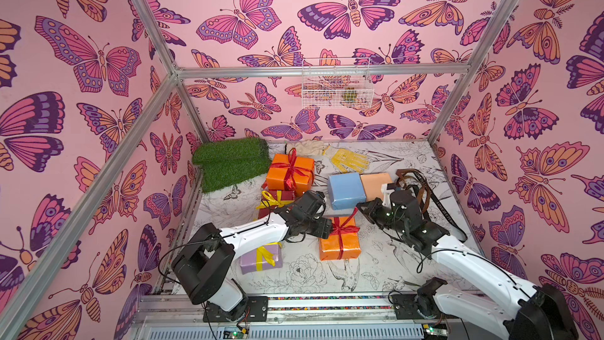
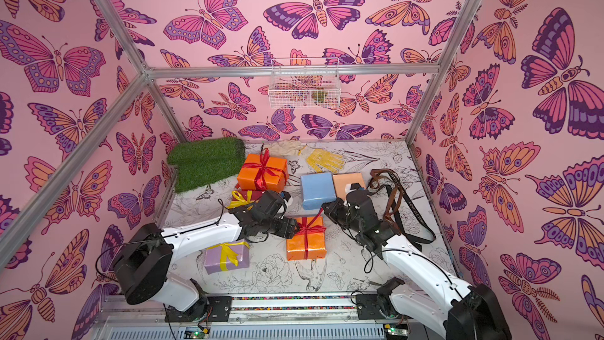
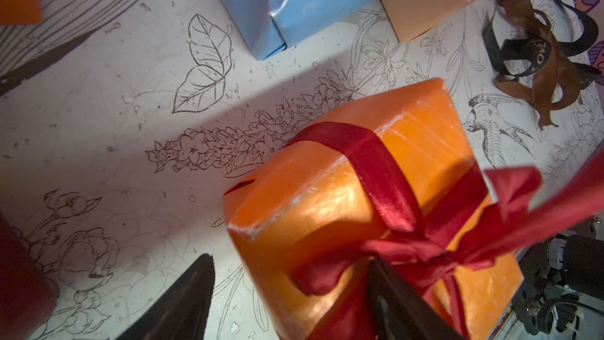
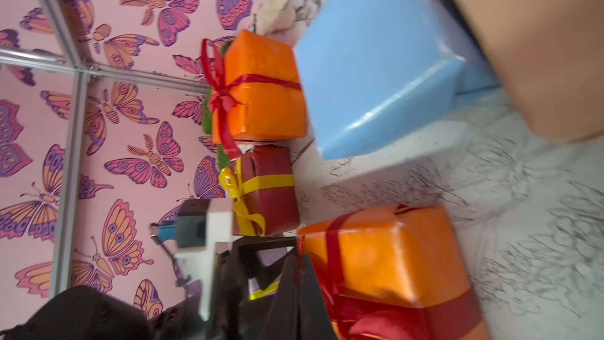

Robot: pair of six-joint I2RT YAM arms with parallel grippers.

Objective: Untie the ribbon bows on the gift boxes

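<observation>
An orange box (image 1: 339, 245) with a red bow (image 3: 434, 255) lies front centre. My left gripper is at its left side, fingers apart, one over the bow. My right gripper (image 2: 328, 206) is shut, raised at the box's back right with a red ribbon end drawn up taut to it (image 1: 352, 214). Behind, another orange box (image 1: 283, 173) has a red bow. A maroon box (image 4: 270, 204) and a lilac box (image 2: 223, 261) carry yellow ribbons.
Unribboned blue (image 1: 346, 192) and peach (image 1: 377, 182) boxes stand behind. Loose brown and black ribbons (image 3: 534, 82) lie at the right, artificial turf (image 1: 232, 163) at back left, a yellow glove (image 1: 349, 158) at the back.
</observation>
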